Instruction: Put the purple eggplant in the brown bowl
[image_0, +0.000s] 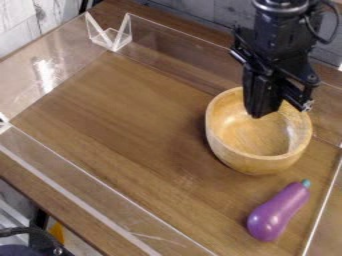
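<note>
The purple eggplant (277, 212) lies on the table at the lower right, its green stem end pointing up and to the right. Behind it stands the brown bowl (235, 152), upright, and its visible inside looks empty. My black gripper (274, 104) hangs over the back part of the bowl, hiding some of the rim, and is well away from the eggplant. Its fingers point down toward the bowl. Whether they are apart or together does not show clearly against the dark body.
A clear plastic piece (111, 33) stands at the back left. The wooden table (114, 120) is bare to the left of the bowl. Transparent edging runs along the table's left front side. Dark equipment (27, 240) sits at the bottom left corner.
</note>
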